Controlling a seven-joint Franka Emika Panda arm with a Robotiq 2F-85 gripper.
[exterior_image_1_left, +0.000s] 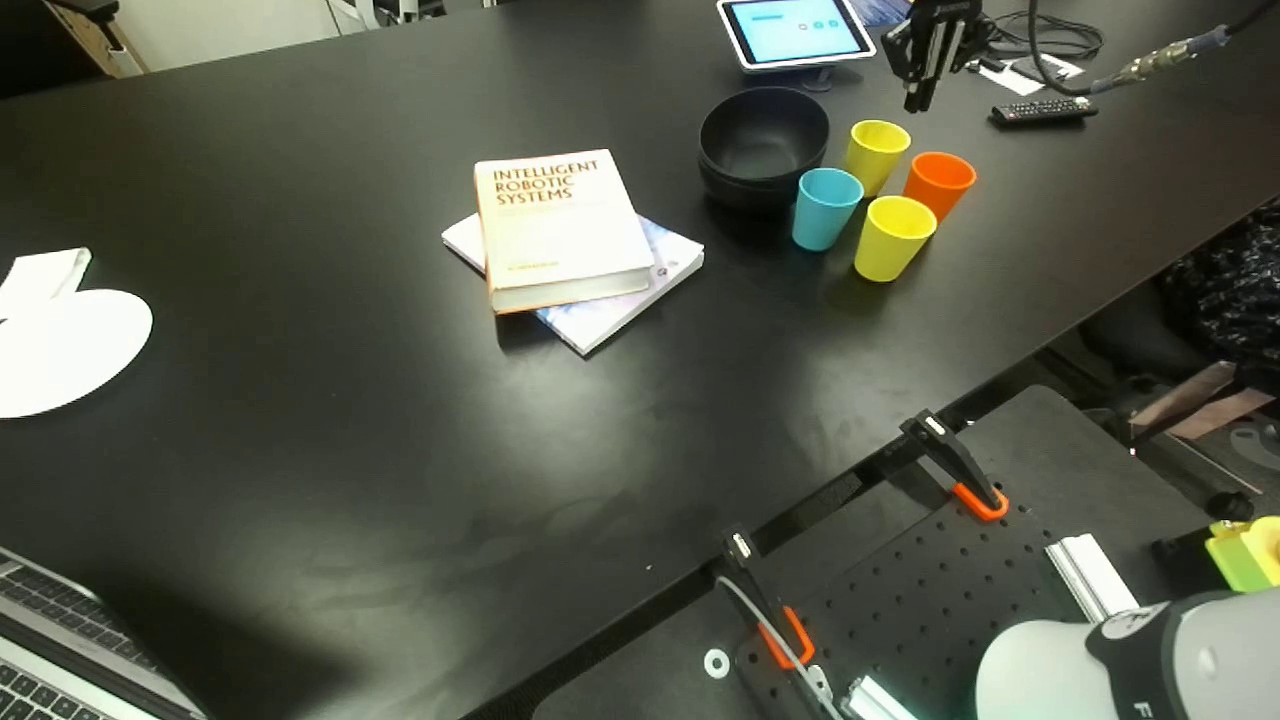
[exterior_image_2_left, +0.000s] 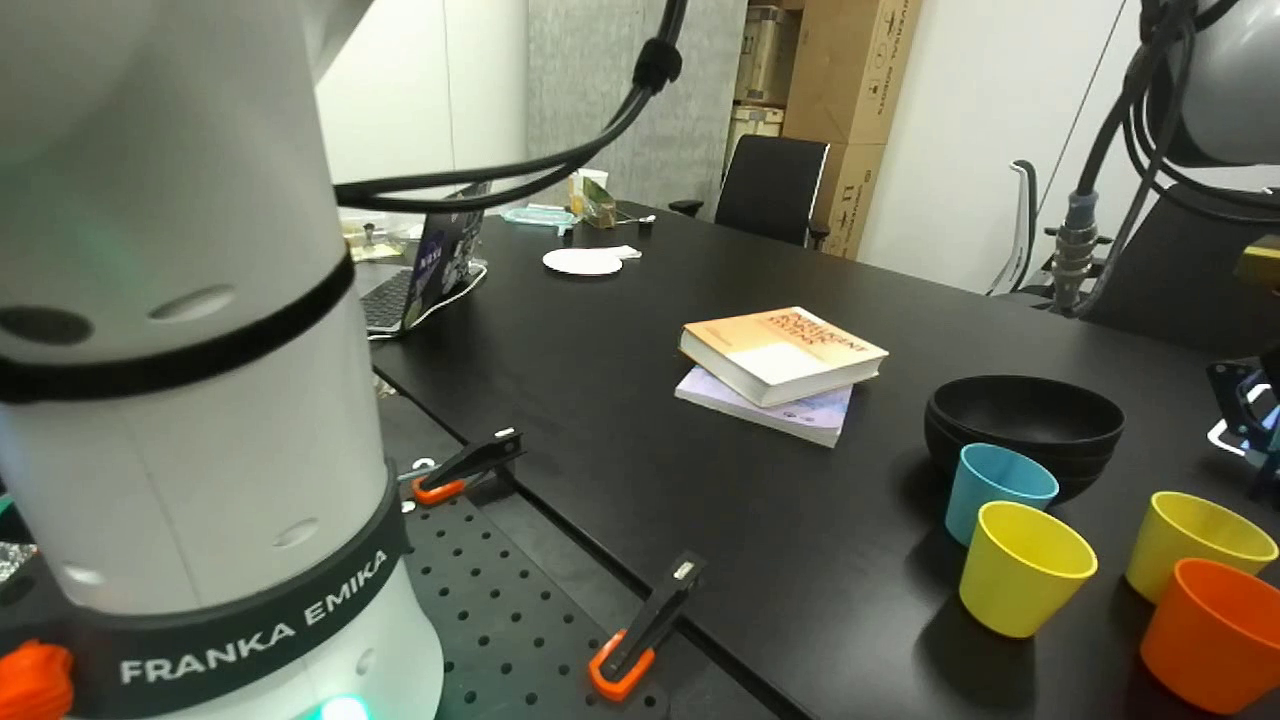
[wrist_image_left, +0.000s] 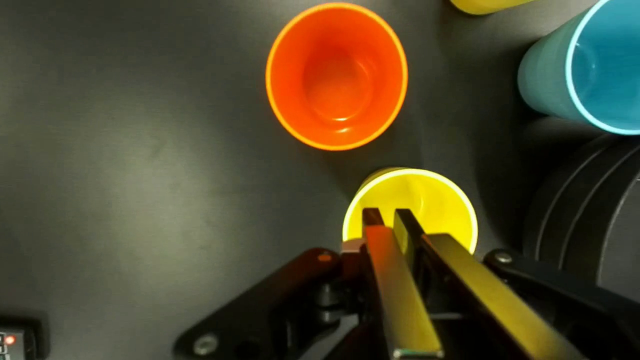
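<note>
The yellow cup (wrist_image_left: 447, 207) nearest my gripper stands upright on the dark table beside the black bowl, empty inside. My gripper hangs above it, its fingers overlapping the cup's near side in the wrist view. A narrow gap shows between the fingertips, with nothing held in it. In exterior view 1 the gripper (exterior_image_1_left: 920, 96) is up and behind that yellow cup (exterior_image_1_left: 877, 150), clear of its rim. An orange cup (exterior_image_1_left: 941, 182), a blue cup (exterior_image_1_left: 825, 210) and a second yellow cup (exterior_image_1_left: 894, 240) stand close by, all upright.
The stacked black bowls (exterior_image_1_left: 764, 144) sit left of the cups. A tablet (exterior_image_1_left: 798, 30) and a remote (exterior_image_1_left: 1041, 110) lie near the gripper. Two stacked books (exterior_image_1_left: 564, 228) are further left. The table's front is mostly clear.
</note>
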